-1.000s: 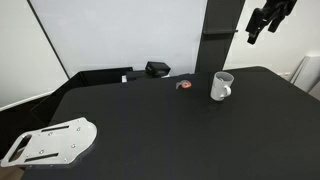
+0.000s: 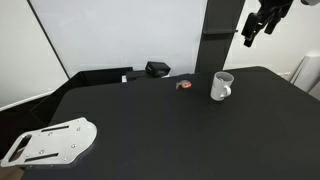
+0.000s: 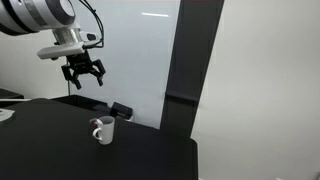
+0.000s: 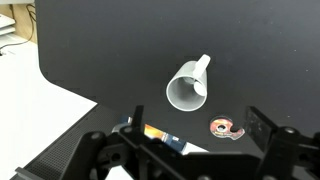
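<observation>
A white mug (image 2: 221, 87) stands upright on the black table, its handle toward the right in exterior view 1. Above the table hangs my gripper (image 2: 259, 37), open and clear of the mug, with nothing between its fingers. From the wrist, I look down into the mug (image 4: 187, 93); a pale patch shows at its inner side, and I cannot tell what it is. A small orange-and-dark tape dispenser (image 2: 184, 85) lies a short way from the mug. In exterior view 2 the gripper (image 3: 89, 84) is up and to the left of the mug (image 3: 104, 130).
A white slotted plate (image 2: 48, 143) lies at the table's left side. Behind the table's back edge is a small black box (image 2: 157, 69). A partly hidden blue-and-orange item (image 4: 160, 135) shows below the mug in the wrist view. The table's middle and front are bare.
The gripper has shifted slightly left and down in exterior view 1 over the last second. The mug, dispenser and plate have stayed put.
</observation>
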